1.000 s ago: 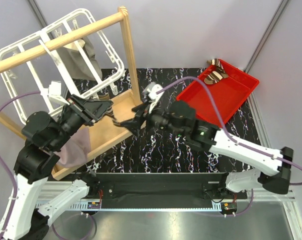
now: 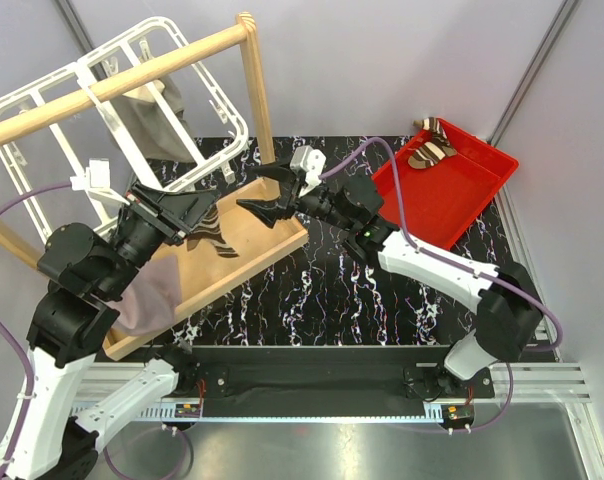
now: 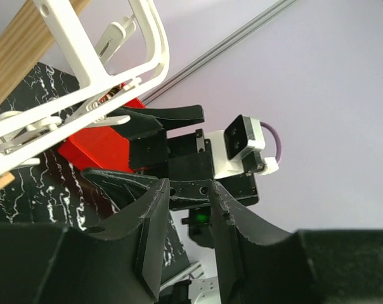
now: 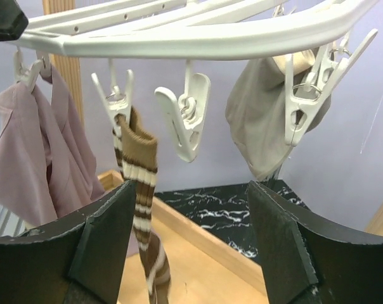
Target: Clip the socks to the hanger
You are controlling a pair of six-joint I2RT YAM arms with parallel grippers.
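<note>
A brown-and-white striped sock (image 4: 142,171) hangs below the white hanger (image 4: 204,39) in the right wrist view, its top at the fingers of a clip (image 4: 118,103). Another clip (image 4: 186,117) right beside it is empty. A matching striped sock (image 2: 432,150) lies in the red bin. My left gripper (image 2: 204,203) is at the hanger's front edge, above the hanging sock in the top view. Its fingers (image 3: 155,212) stand close together, with nothing visible in the narrow gap. My right gripper (image 2: 252,190) is open and empty, facing the hanging sock from the right.
A mauve cloth (image 4: 36,149) and a grey cloth (image 4: 258,104) hang from other clips. The wooden stand's base (image 2: 247,265) lies below the hanger. The red bin (image 2: 437,205) stands at the back right; the dark marbled table in front of it is clear.
The striped sock was stretched toward my right gripper, which has let it go. The sock has swung back left under the hanger. My right gripper has pulled away; the left has barely moved.
</note>
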